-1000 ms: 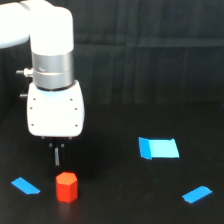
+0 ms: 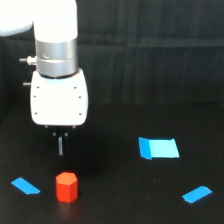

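A red block (image 2: 67, 187) stands on the dark table at the lower left, upright and apart from the arm. My gripper (image 2: 61, 150) hangs under the white arm end, above and slightly left of the block in the picture. Its thin dark fingers show as nearly one narrow line, so their opening is not clear. Nothing can be seen held between them, and dark cloth behind makes their edges hard to make out.
A light blue square (image 2: 163, 149) with a darker blue strip (image 2: 145, 148) lies at the right. Blue tape pieces mark the table at the left (image 2: 25, 186) and lower right (image 2: 197, 194). The middle of the table looks clear.
The arm and gripper have shifted slightly up and right in the picture. The red block and the blue pieces have stayed in place.
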